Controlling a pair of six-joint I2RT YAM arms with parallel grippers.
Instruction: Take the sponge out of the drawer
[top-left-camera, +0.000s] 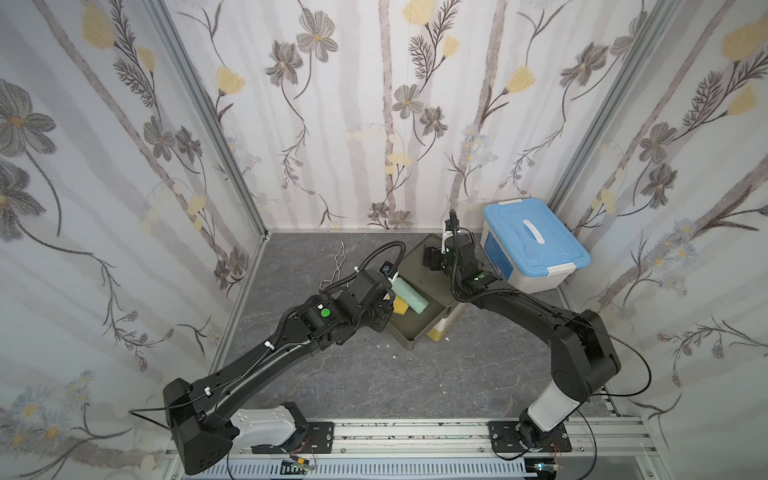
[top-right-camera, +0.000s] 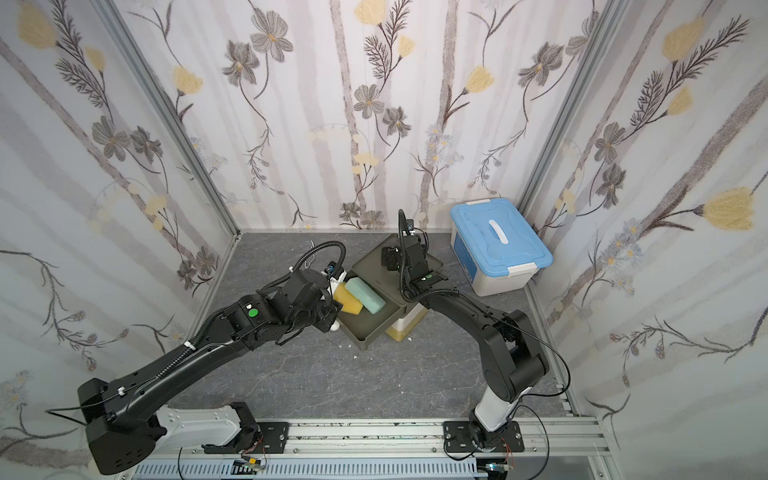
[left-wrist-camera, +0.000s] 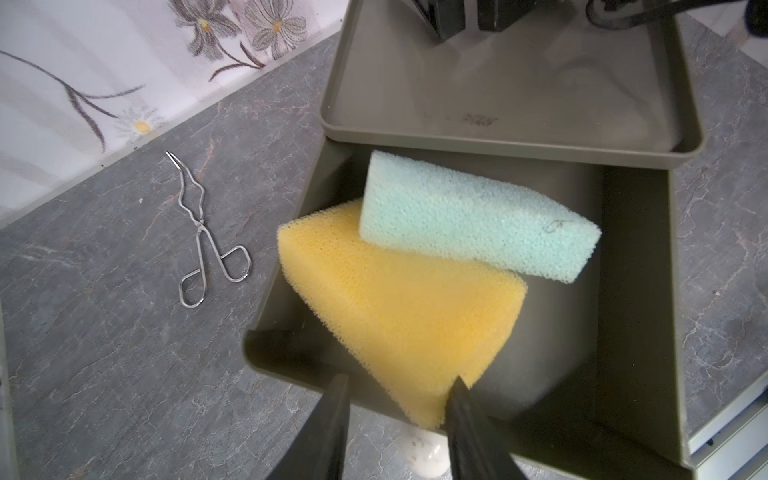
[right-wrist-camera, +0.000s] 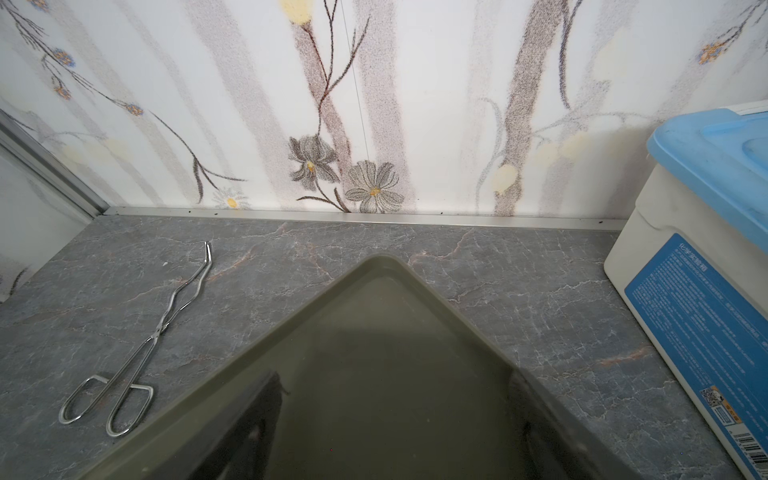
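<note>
In the left wrist view a yellow sponge (left-wrist-camera: 400, 304) lies slanted in the grey-brown open drawer (left-wrist-camera: 636, 320), one corner over the drawer's front edge. Against it rests a pale green sponge (left-wrist-camera: 476, 212), farther back. My left gripper is part open over that front edge. Its right fingertip overlaps the yellow corner; whether they touch I cannot tell. In the right wrist view my right gripper stands open over the unit's flat, rimmed top (right-wrist-camera: 384, 320), with nothing between its fingers.
Metal tongs (left-wrist-camera: 200, 232) lie on the grey table left of the drawer. A white box with a blue lid (top-left-camera: 534, 236) stands at the back right. A white round knob (left-wrist-camera: 428, 452) shows below the drawer front. The table in front is clear.
</note>
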